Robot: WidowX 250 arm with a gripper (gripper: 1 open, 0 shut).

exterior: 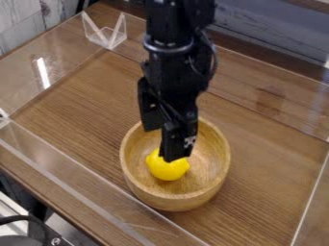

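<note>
My black gripper (168, 120) reaches down from the top centre of the camera view, its fingers open and spread above the back part of a round wooden bowl (203, 184). A yellow object (167, 168), round like a lemon or ball, lies in the bowl, just below and in front of the fingers. Nothing shows held between them.
The wooden table (64, 115) is mostly bare to the left and right. A clear plastic item (106, 31) stands at the back left. Black cable runs at the bottom left edge. Table edges show at right and back.
</note>
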